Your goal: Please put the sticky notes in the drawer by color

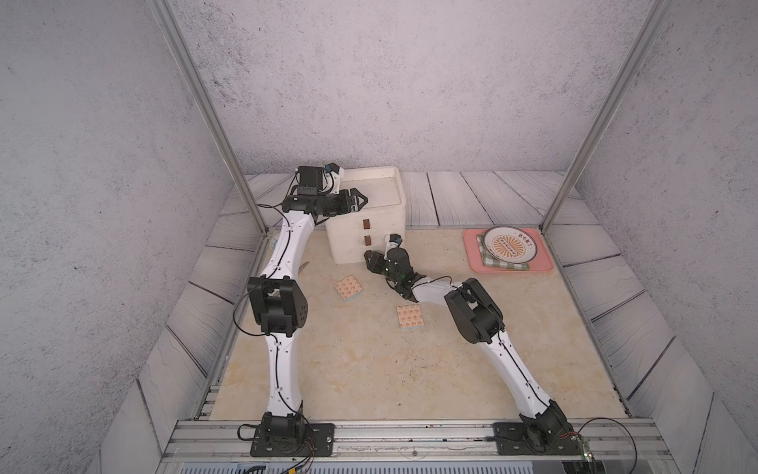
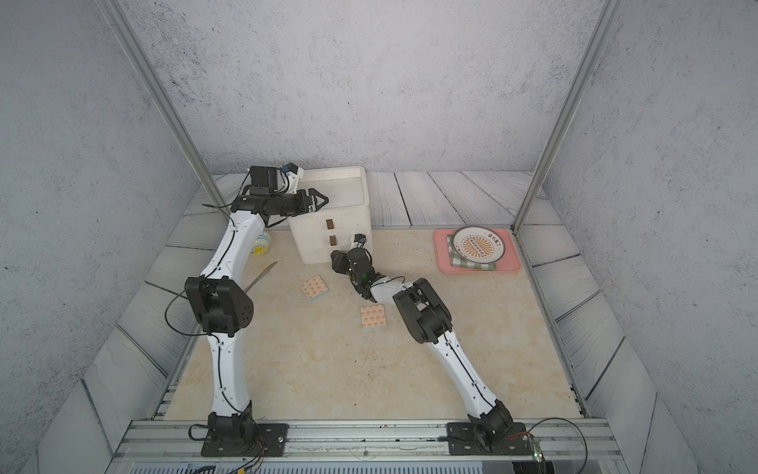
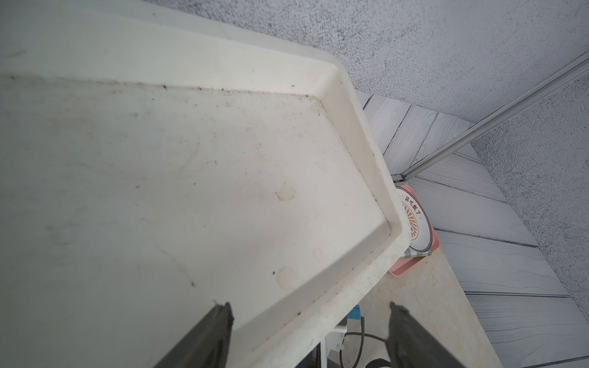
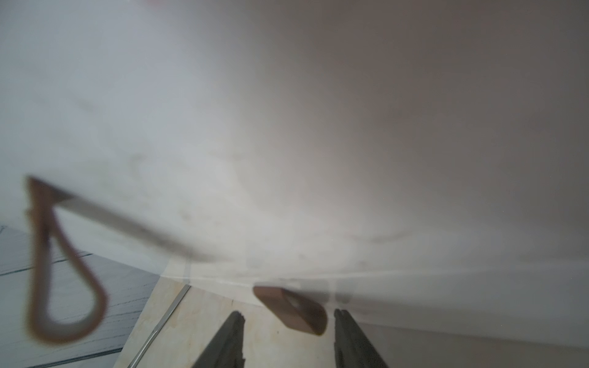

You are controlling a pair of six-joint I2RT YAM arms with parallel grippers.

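A white drawer cabinet (image 1: 347,237) with brown handles (image 2: 330,223) stands at the back middle. My left gripper (image 1: 357,200) is over its top tray (image 3: 202,184), fingers apart with nothing between them. My right gripper (image 1: 372,261) is low at the cabinet front, fingers apart just before a handle (image 4: 288,306); the lowest handle is hidden in the top views. Two pale orange-patterned sticky note pads lie on the table, one (image 1: 348,287) left of the right gripper, the other (image 1: 409,316) nearer the front.
A pink tray (image 1: 543,264) with a plate (image 1: 509,241) and checked cloth lies back right. A long thin item (image 2: 259,276) and a small yellow container (image 2: 258,249) lie left of the cabinet. The front table (image 1: 410,371) is clear.
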